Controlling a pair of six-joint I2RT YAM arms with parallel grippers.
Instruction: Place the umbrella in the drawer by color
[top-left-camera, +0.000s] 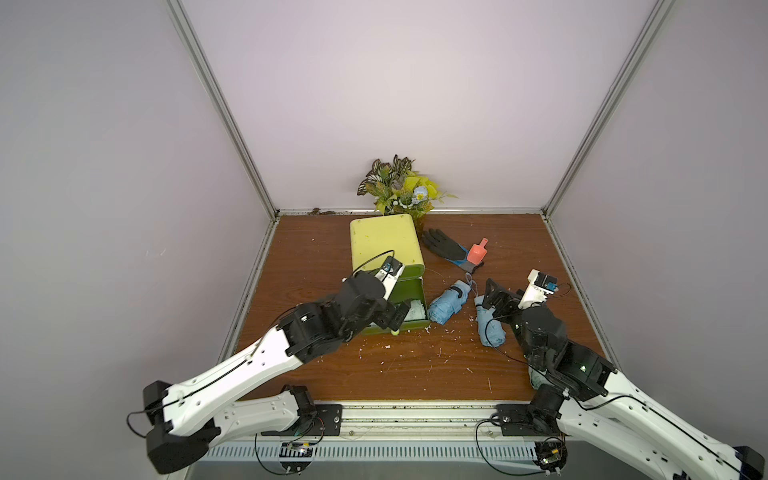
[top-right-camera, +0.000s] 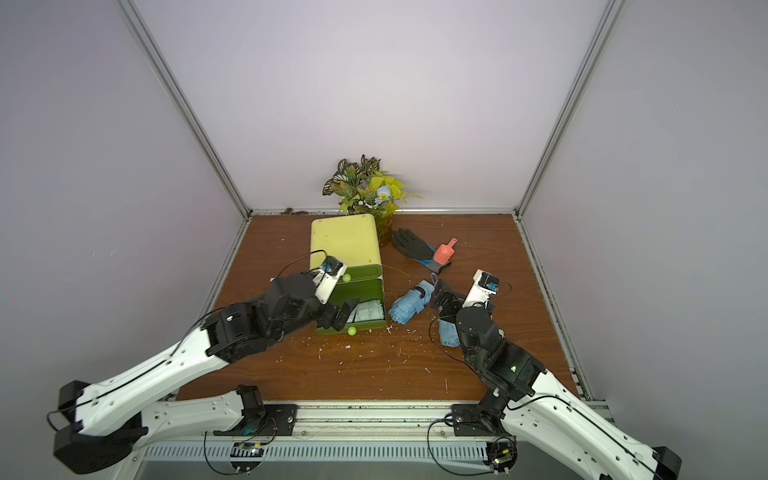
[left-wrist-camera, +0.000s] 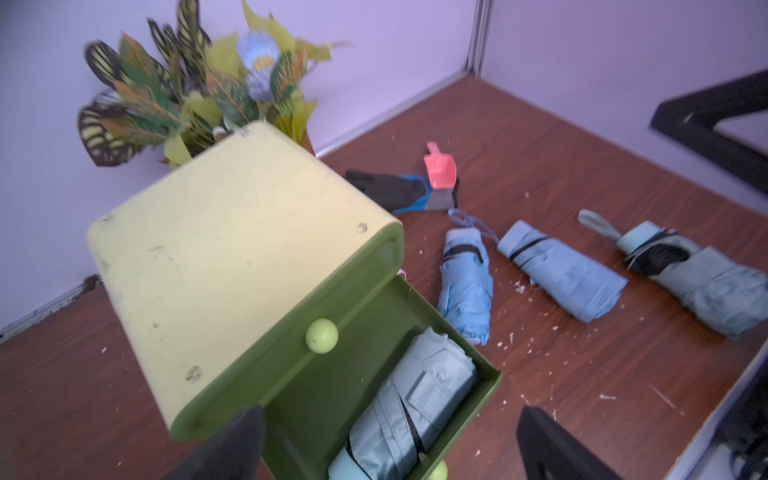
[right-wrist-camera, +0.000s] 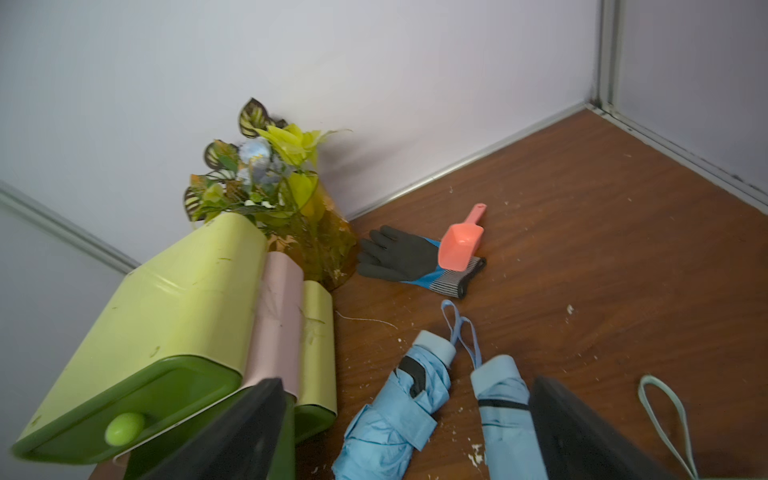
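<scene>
A pale grey-blue folded umbrella (left-wrist-camera: 416, 400) lies inside the pulled-out green drawer (left-wrist-camera: 340, 384) of the yellow-topped cabinet (left-wrist-camera: 248, 264). My left gripper stands open above the drawer, its blurred fingers spread wide around the view of that umbrella. On the table right of the drawer are two blue folded umbrellas, a nearer one (left-wrist-camera: 466, 288) and another (left-wrist-camera: 562, 269) beside it. Farther right lies a grey-green umbrella (left-wrist-camera: 704, 276) with a loop strap. My right gripper is open over the blue umbrellas, holding nothing.
Behind the cabinet stands a vase of flowers (right-wrist-camera: 272, 172). A dark glove (right-wrist-camera: 408, 260) with a pink scoop (right-wrist-camera: 461, 242) on it lies at the back. In the right wrist view, pink (right-wrist-camera: 276, 324) and yellow tiers sit beneath the cabinet's top. Table front is free apart from scraps.
</scene>
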